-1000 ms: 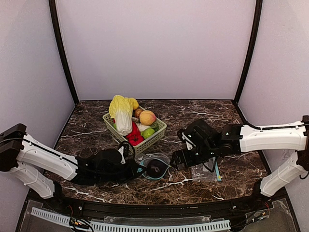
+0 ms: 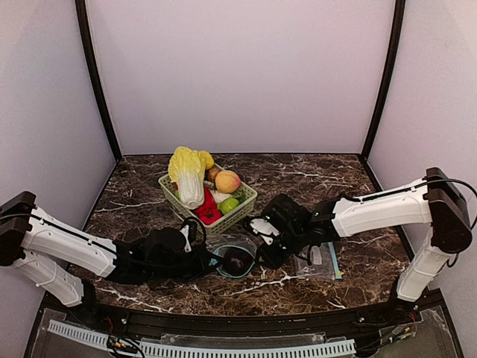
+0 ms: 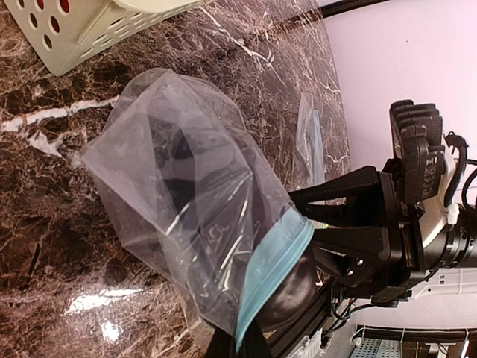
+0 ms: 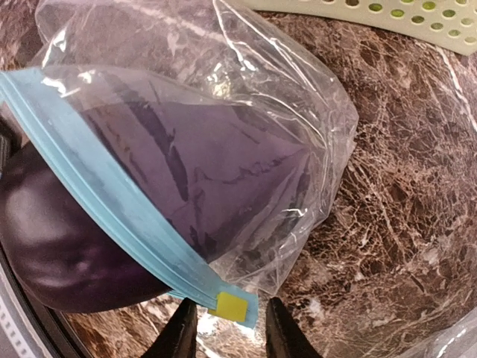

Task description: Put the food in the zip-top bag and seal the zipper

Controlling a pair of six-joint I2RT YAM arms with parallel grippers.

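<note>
The clear zip bag (image 3: 175,171) lies on the table with its blue zip strip (image 4: 112,183) spread around the open mouth. Partly inside it is a dark purple eggplant (image 4: 59,231), whose near end bulges out past the strip. My left gripper (image 2: 216,262) is shut on one end of the strip, seen at the bottom of the left wrist view. At the strip's other end sits a yellow tab (image 4: 232,306). My right gripper (image 2: 260,259) is part open there, its fingers (image 4: 177,328) to either side of the tab and not closed on it.
A pale green basket (image 2: 237,212) of vegetables and fruit stands behind the bag. Another flat clear bag (image 2: 319,261) lies at the right, under the right arm. The back right of the table is bare.
My right gripper has come leftward and slightly down to the strip's right end. The bag mouth and eggplant have shifted slightly left. My left arm stays almost still.
</note>
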